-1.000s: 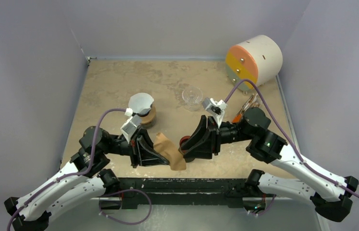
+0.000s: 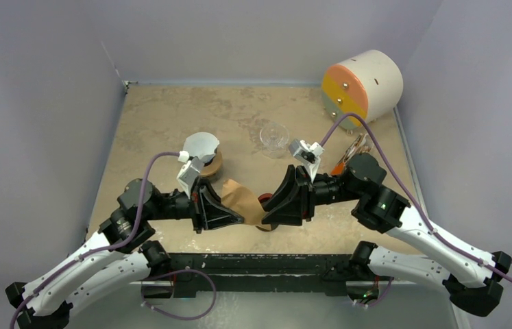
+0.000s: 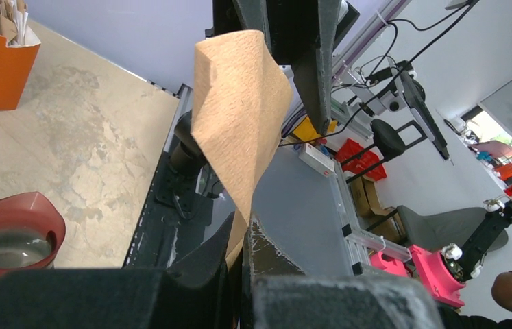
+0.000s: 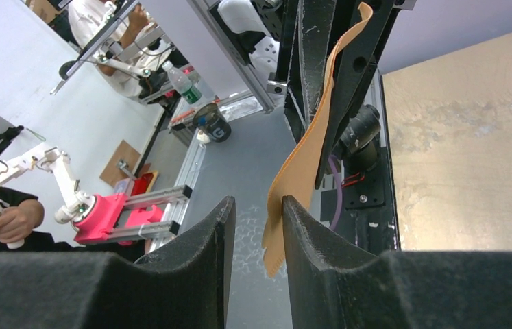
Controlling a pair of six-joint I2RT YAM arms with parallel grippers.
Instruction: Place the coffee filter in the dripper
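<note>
My left gripper [image 2: 241, 220] is shut on the brown paper coffee filter [image 2: 238, 200], which stands up from its fingertips in the left wrist view as a folded sheet [image 3: 239, 103]. Facing it, my right gripper is part open. One edge of the filter [image 4: 302, 164] reaches into the gap between the right fingers, nearer the right-hand finger; whether it touches that finger is hard to tell. On a carafe with a brown collar stands a white cone [image 2: 201, 146], which looks like the dripper, behind the left gripper at the table's left.
A red cup [image 3: 16, 229] sits partly hidden beneath the right gripper. An orange box of papers [image 3: 3, 65] stands at the right, below a striped, drum-shaped drawer unit [image 2: 362, 89]. A clear glass [image 2: 274, 137] is mid-table. The back left is bare.
The left gripper has shifted slightly up and right in the top view, bringing the filter closer to the right gripper's tips. The filter has turned a little; the right arm stays nearly still.
</note>
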